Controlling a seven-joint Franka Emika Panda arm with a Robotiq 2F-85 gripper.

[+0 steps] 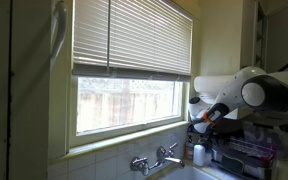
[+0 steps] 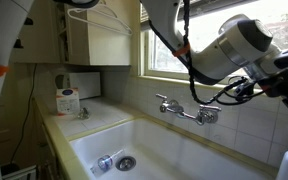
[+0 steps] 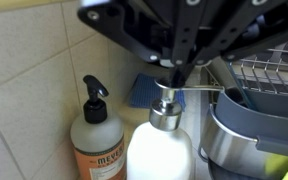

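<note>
A white soap dispenser with a metal pump head stands upright in the wrist view, its spout pointing right. Directly over the pump head, my gripper is shut, with nothing visible between its fingers. The fingertips overlap the top of the pump in this view; whether they press on it I cannot tell. In exterior view 1 the white dispenser sits below my gripper in the corner by the window. Left of it in the wrist view is a Mrs. Meyer's bottle with a black pump.
A grey dish rack stands close on the right, with something yellow-green beside it. Tiled wall closes off the left. A blue cloth lies behind. The faucet and sink are nearby.
</note>
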